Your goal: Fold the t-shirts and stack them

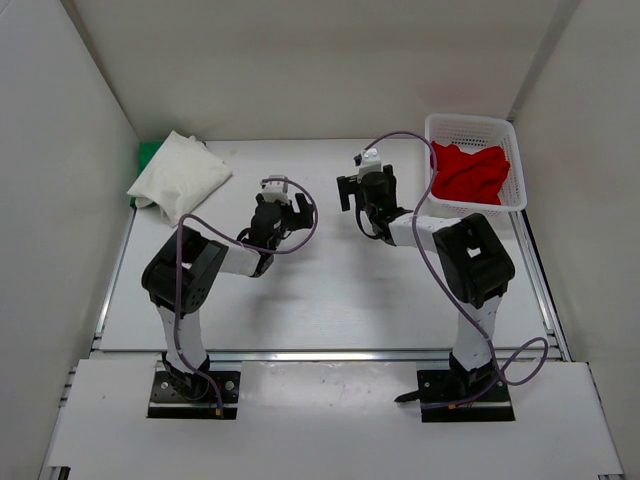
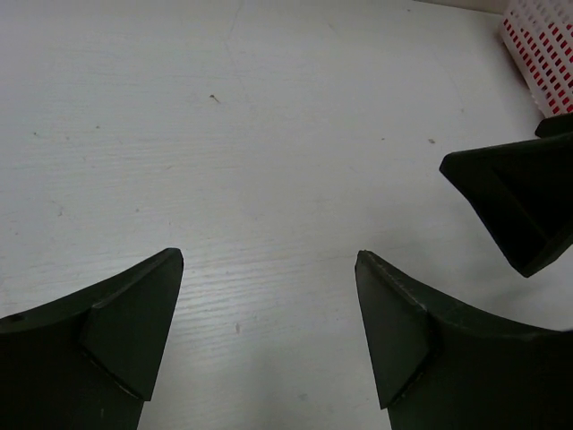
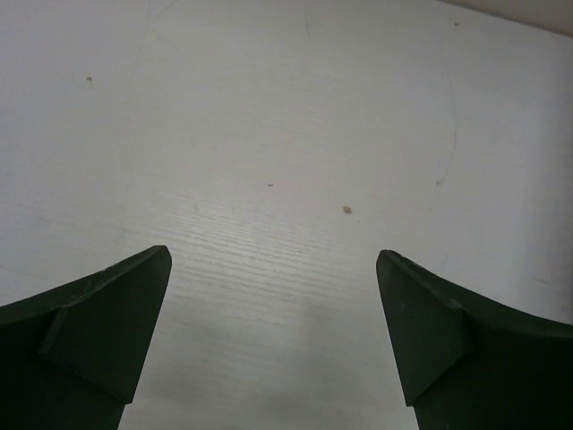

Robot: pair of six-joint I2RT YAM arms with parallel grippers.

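Note:
Red cloth (image 1: 470, 174) lies crumpled inside a white basket (image 1: 472, 124) at the back right. A white folded cloth (image 1: 178, 180) rests at the back left, on top of something green (image 1: 148, 154) that shows only at its edges. Over bare table left of the middle, my left gripper (image 1: 286, 198) is open, and nothing shows between its fingers. My right gripper (image 1: 368, 177) is open and empty too, farther back and between the left gripper and the basket. One black finger of it enters the left wrist view from the right.
The middle of the white table (image 1: 320, 290) is clear. Purple cables (image 1: 440, 280) loop along both arms. The back wall stands close behind the basket and the white cloth, and a metal rail (image 1: 330, 355) runs along the front.

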